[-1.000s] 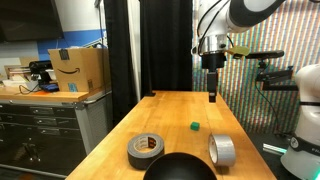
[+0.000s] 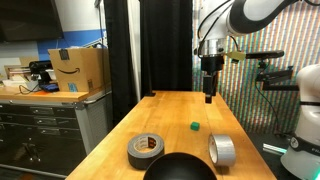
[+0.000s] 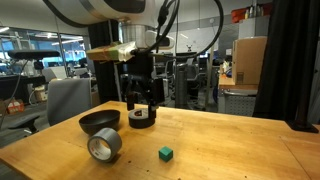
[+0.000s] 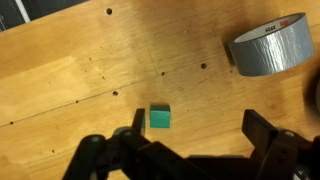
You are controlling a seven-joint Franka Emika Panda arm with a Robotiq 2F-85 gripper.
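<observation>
A small green cube (image 4: 160,117) lies on the wooden table, close to the left fingertip in the wrist view. It also shows on the tabletop in exterior view 1 (image 2: 195,126) and exterior view 2 (image 3: 165,154). My gripper is open, its fingers wide apart and nothing held between them. Exterior view 1 has the gripper (image 2: 209,88) hanging well above the table. A silver tape roll (image 4: 272,46) rests on its side at the upper right of the wrist view.
A black bowl (image 2: 180,168) stands at the near edge in exterior view 1, beside a dark tape roll (image 2: 145,148) lying flat. The silver roll (image 3: 104,147) sits between bowl and cube in exterior view 2. Bare tabletop (image 3: 240,145) extends to the right there.
My gripper has shifted slightly left in exterior view 1, and the wrist has turned a little. The objects on the table stay where they were.
</observation>
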